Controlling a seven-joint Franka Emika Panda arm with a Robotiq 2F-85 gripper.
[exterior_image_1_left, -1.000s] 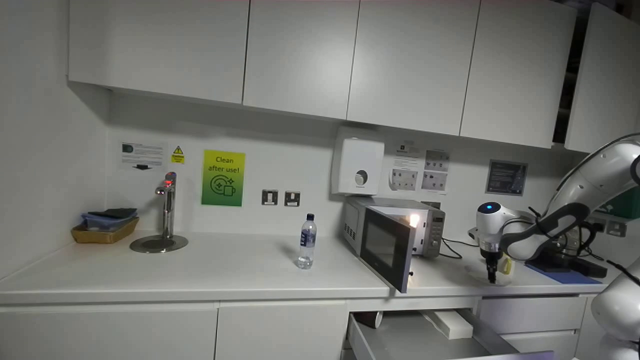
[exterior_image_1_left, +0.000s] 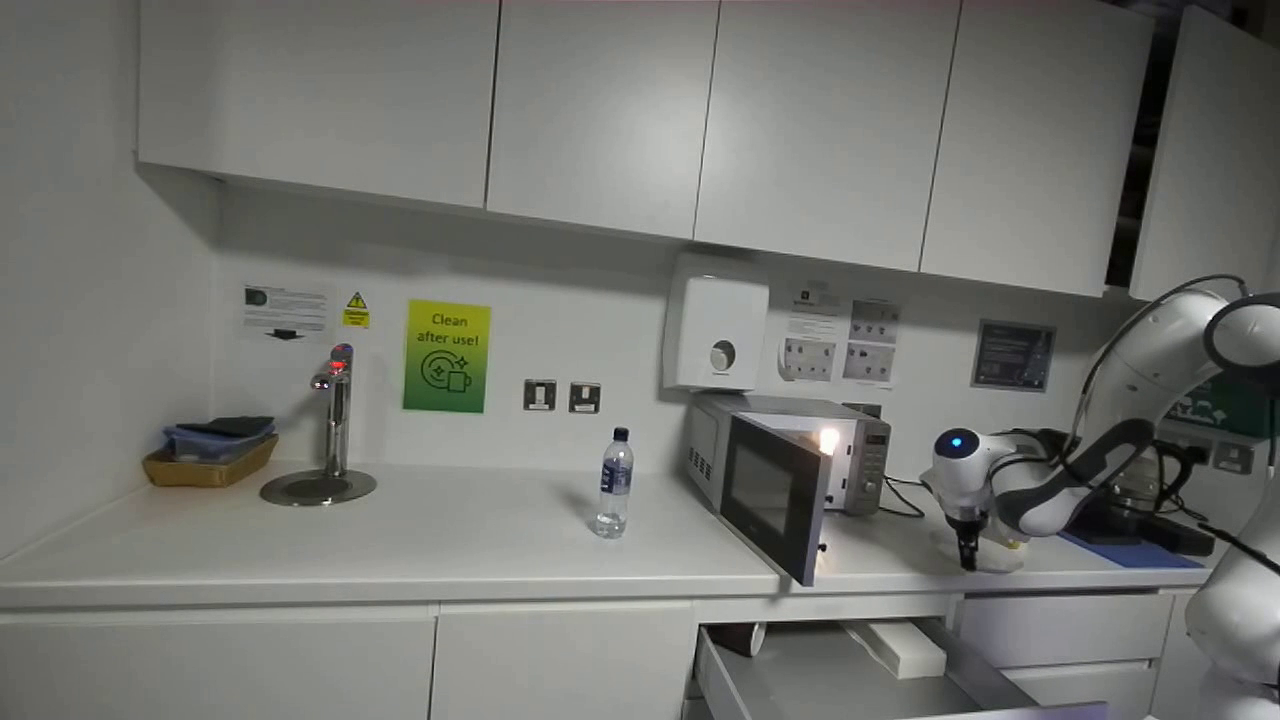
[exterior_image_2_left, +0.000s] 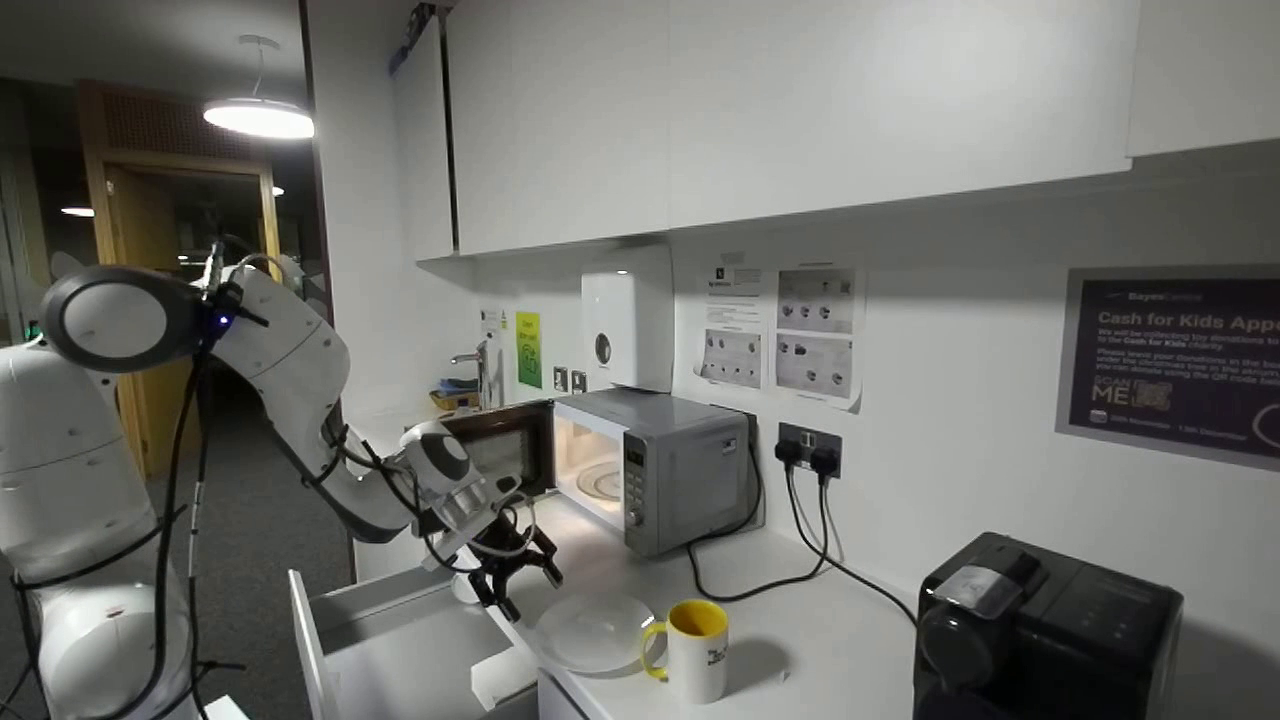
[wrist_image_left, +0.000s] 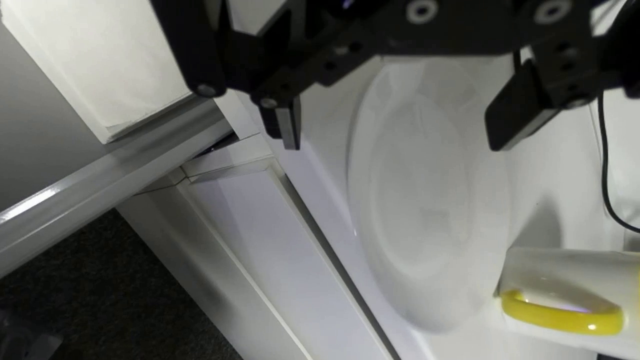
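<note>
My gripper is open above the white plate (wrist_image_left: 420, 198), with nothing between its spread fingers. In exterior view 2 the black gripper (exterior_image_2_left: 528, 582) hovers at the plate's (exterior_image_2_left: 596, 632) microwave-side edge, by the counter's front; whether it touches the rim cannot be told. Just beyond the plate stands an upright white mug (exterior_image_2_left: 696, 654) with a yellow inside and handle; the wrist view shows its handle (wrist_image_left: 561, 313) too. The microwave (exterior_image_2_left: 684, 462) has its door (exterior_image_1_left: 774, 492) swung open and its inside lit. From exterior view 1, the arm hides most of the mug.
An open drawer (exterior_image_1_left: 828, 674) juts out below the counter, holding a white box (exterior_image_1_left: 906, 649). A water bottle (exterior_image_1_left: 614, 482) stands left of the microwave. Black cables (exterior_image_2_left: 720, 588) trail along the wall side. A black coffee machine (exterior_image_2_left: 1044, 636) sits beyond the mug.
My gripper has shifted slightly left toward the microwave in exterior view 1, and the wrist has tilted. Plate, microwave and drawer look unmoved.
</note>
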